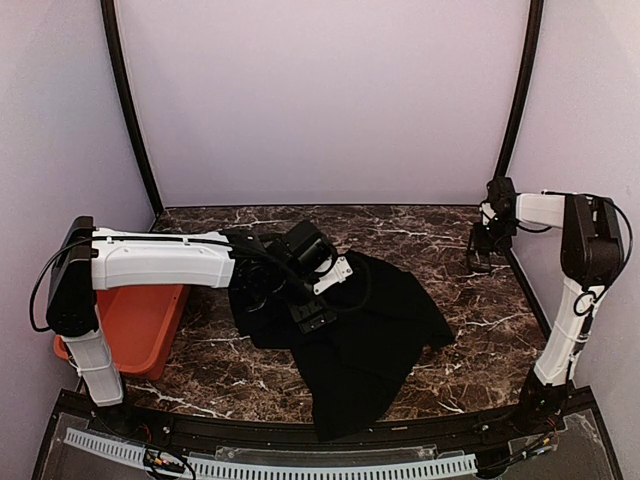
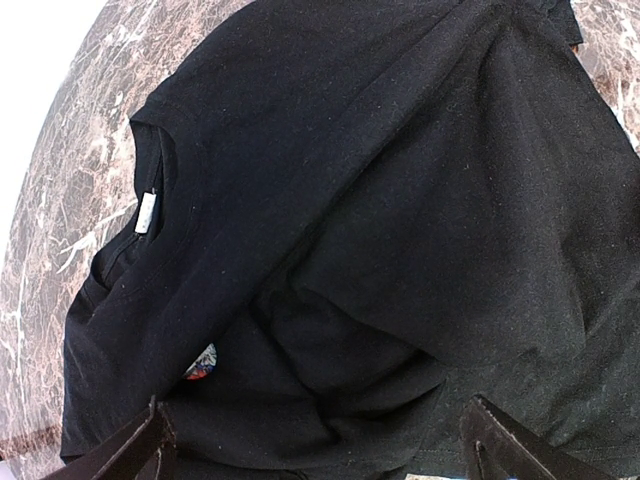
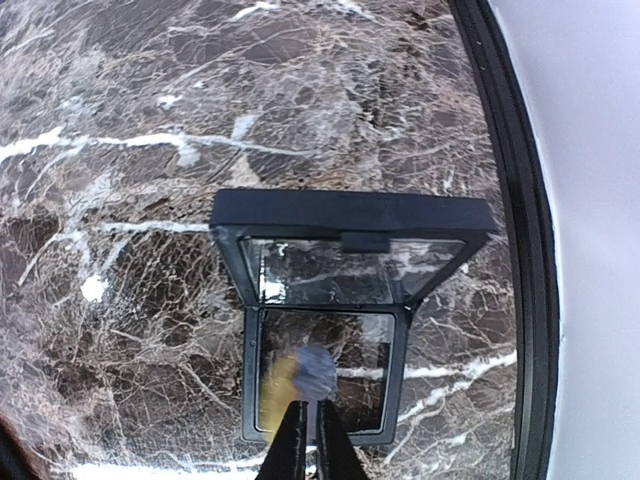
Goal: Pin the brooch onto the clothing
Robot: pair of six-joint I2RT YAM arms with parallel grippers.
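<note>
A black garment (image 1: 375, 330) lies loosely folded on the table in the top view. In the left wrist view its collar label (image 2: 146, 212) shows at the left, along with a small colourful patch (image 2: 202, 362) half covered by cloth. My left gripper hovers over the garment, fingers wide apart and empty. At the far right, my right gripper is shut above a small black-framed case (image 3: 398, 375), its clear lid (image 3: 350, 213) raised. Inside the case is a blurred yellow and bluish shape (image 3: 300, 372), perhaps the brooch; I see nothing gripped.
An orange bin (image 1: 135, 325) stands at the left, partly behind the left arm. The case sits close to the black edge strip (image 3: 530, 280) and right wall. Between garment and case the marble table (image 1: 410, 240) is clear.
</note>
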